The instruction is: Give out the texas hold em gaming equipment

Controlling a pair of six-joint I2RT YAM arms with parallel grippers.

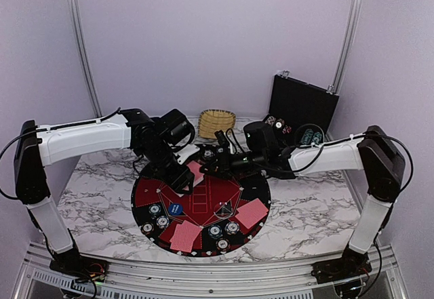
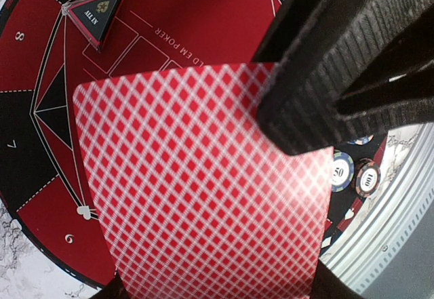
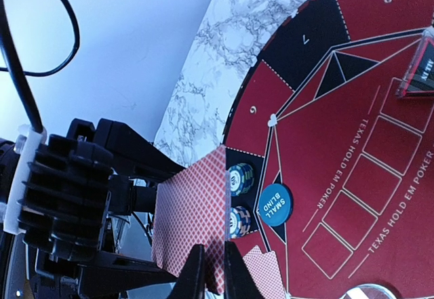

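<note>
A red-checked playing card (image 2: 196,177) is held by my left gripper (image 1: 183,184) above the centre of the round poker mat (image 1: 146,197). In the right wrist view that card (image 3: 190,211) hangs between the black fingers at the lower left. My right gripper (image 1: 210,160) is close beside it over the mat; whether its fingers are touching the card is hard to tell. Card piles (image 1: 183,236) (image 1: 251,212) lie at the mat's front and right. A small blind button (image 3: 274,204), chip stacks (image 3: 240,179) and a triangular all-in marker (image 2: 95,14) lie on the mat.
An open black chip case (image 1: 302,102) stands at the back right, with a woven basket (image 1: 215,123) at the back middle. Bare marble table (image 1: 305,217) surrounds the mat on both sides.
</note>
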